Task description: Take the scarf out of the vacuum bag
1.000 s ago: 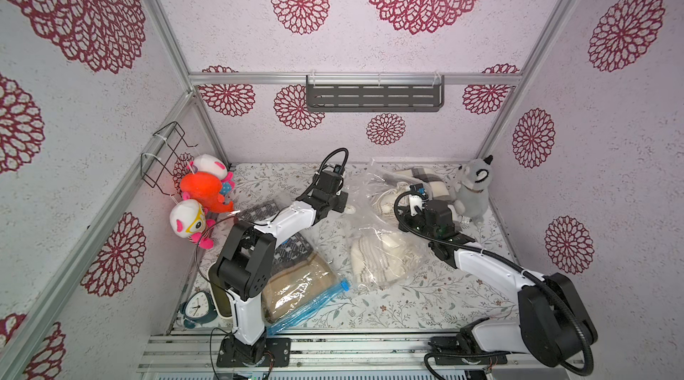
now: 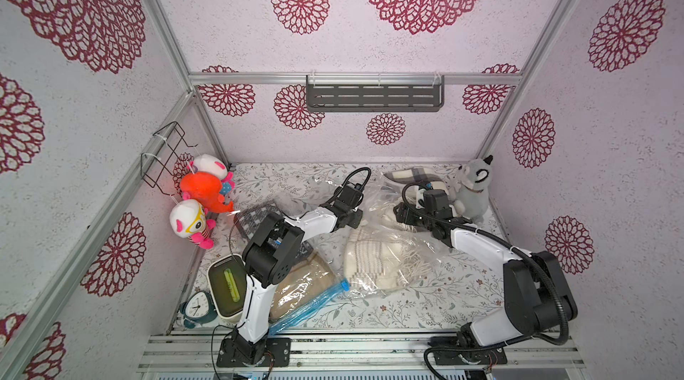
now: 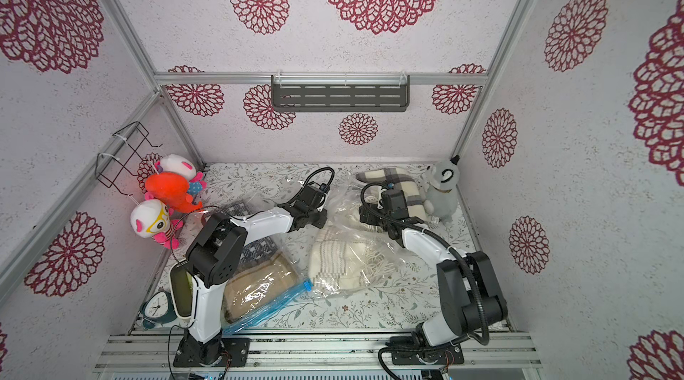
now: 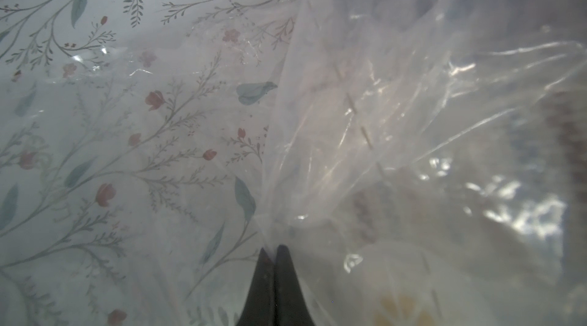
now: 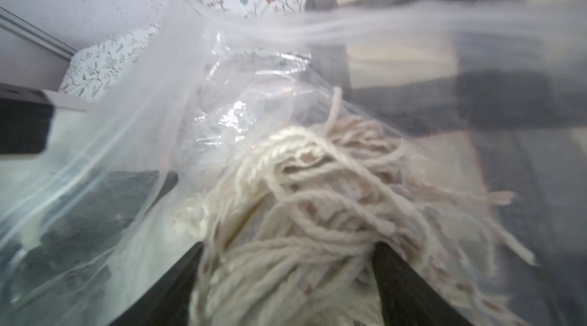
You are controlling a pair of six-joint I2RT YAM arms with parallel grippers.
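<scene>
A clear vacuum bag point(image 2: 392, 273) holds a cream scarf point(image 2: 367, 258) with fringe on the table's middle right. My left gripper is shut, down on the bag's crumpled plastic, with its tips together. My right gripper straddles a tangle of cream fringe point(image 5: 305, 197) at the bag's film, its fingers apart and partly hidden by the strands. Whether it grips them is unclear. A grey-and-cream checked cloth point(image 5: 513, 99) lies behind the fringe.
Plush toys point(image 2: 206, 191) are at left, a grey plush point(image 2: 476, 194) at back right. Another packed bag point(image 2: 302, 287), a container point(image 2: 226, 287) and a clock point(image 2: 198, 306) occupy the front left.
My left gripper has moved right and toward the front onto the bag. My right gripper has shifted slightly toward the back. The bag's film has settled lower.
</scene>
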